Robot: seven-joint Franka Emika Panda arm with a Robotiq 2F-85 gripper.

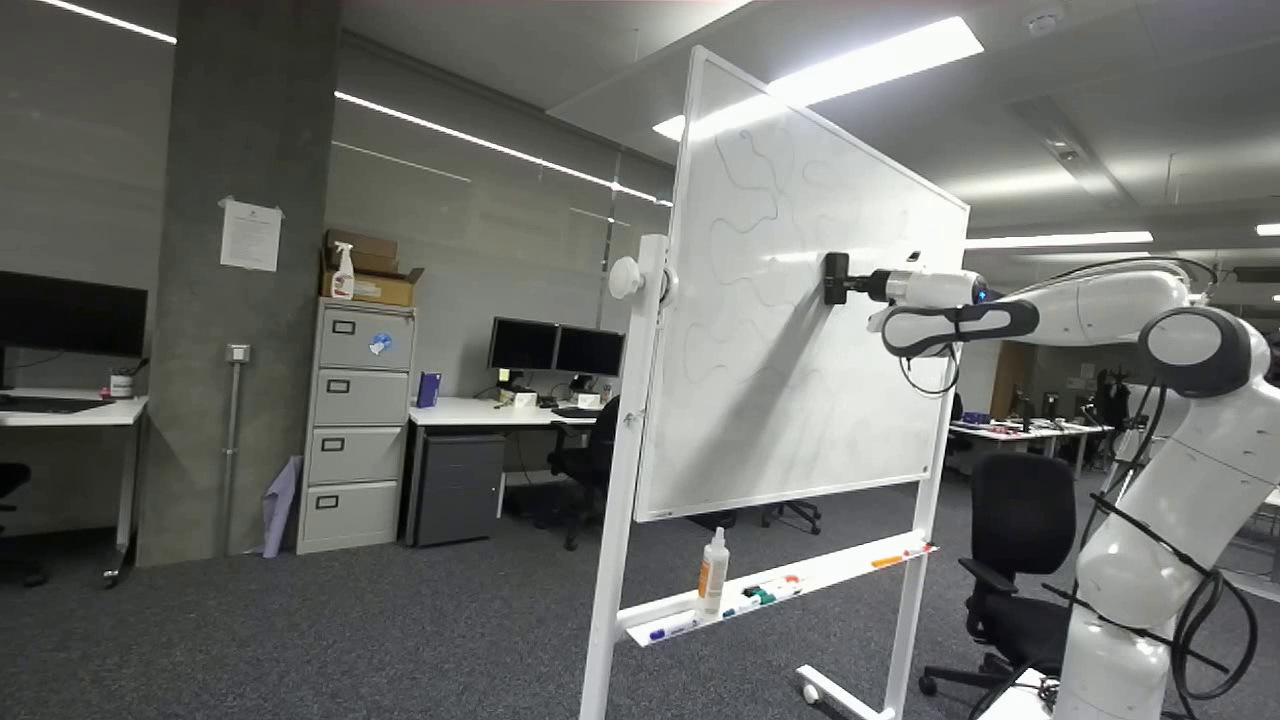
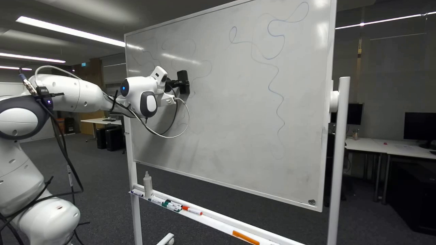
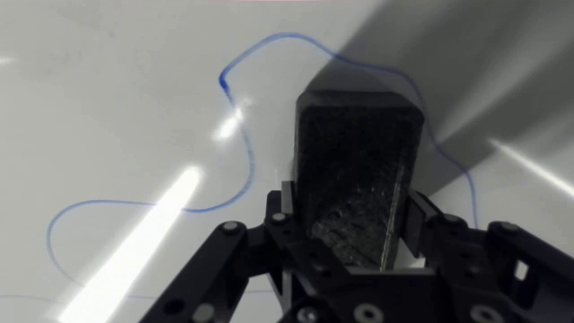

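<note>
A black block-shaped eraser (image 3: 358, 161) is held between the fingers of my gripper, which is shut on it. In exterior view 1 the eraser (image 1: 836, 277) is up at the whiteboard (image 1: 768, 444), right of the board's middle. From the other side, exterior view 2 has the eraser (image 2: 183, 82) close to the board's surface; whether it touches cannot be told. Faint wavy marker lines (image 2: 278, 81) run over the board. In the wrist view a blue line (image 3: 250, 161) curves around the eraser on both sides and above.
Below the board, a ledge (image 1: 840, 566) carries a spray bottle (image 1: 713, 574) and several markers (image 1: 768, 592). An office chair (image 1: 1022, 516) stands near the arm's base. A cable (image 2: 186, 122) loops from the wrist near the board.
</note>
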